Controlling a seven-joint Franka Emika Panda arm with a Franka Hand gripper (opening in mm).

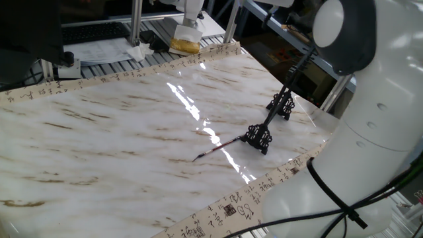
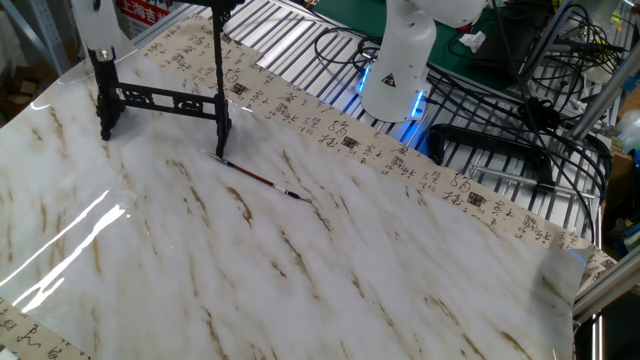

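A slim dark-red brush (image 1: 218, 148) lies on the white marbled table mat, one end close to the foot of a black openwork stand (image 1: 258, 137). In exterior view 2 the same brush (image 2: 262, 180) lies flat beside the stand (image 2: 165, 101), which stands upright with its top cut off by the frame. My white arm (image 1: 370, 99) rises at the right. A white part (image 2: 100, 25) at the top left of exterior view 2 seems to belong to the arm's far end. No fingers show clearly, so how the fingers stand cannot be made out.
Most of the marbled mat (image 1: 99, 145) is bare. Strips of calligraphy paper (image 1: 225, 205) run along its edges. A keyboard (image 1: 92, 32) and a yellow-and-white object (image 1: 185, 41) sit beyond the far edge. Cables (image 2: 500, 110) lie around the arm's base (image 2: 395, 90).
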